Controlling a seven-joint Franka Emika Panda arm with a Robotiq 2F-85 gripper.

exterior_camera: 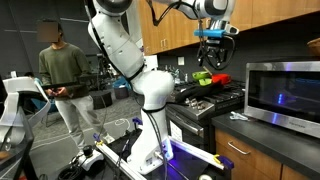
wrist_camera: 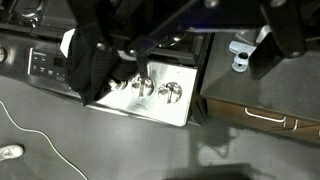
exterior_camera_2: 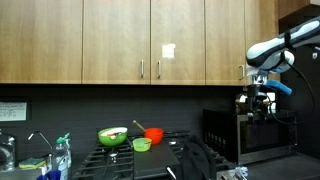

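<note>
High over the counter, my gripper (exterior_camera: 212,60) points down, apart from everything below it. In the wrist view its dark fingers stand to either side with a gap between them, and nothing shows in that gap. A red pot (exterior_camera_2: 153,135), a green pot (exterior_camera_2: 112,137) and a smaller green pan (exterior_camera_2: 142,144) are on the stove area. A black cloth (exterior_camera_2: 196,158) drapes over the stove's front, and it appears beside the knobs as a dark cloth (wrist_camera: 97,72) in the wrist view.
A microwave (exterior_camera: 285,92) sits on the counter to the right. Cabinets (exterior_camera_2: 120,45) hang above. Bottles (exterior_camera_2: 62,157) stand near the sink at the far left. A small whitish object (wrist_camera: 240,60) lies on the dark counter. A person (exterior_camera: 68,75) stands on the floor at left.
</note>
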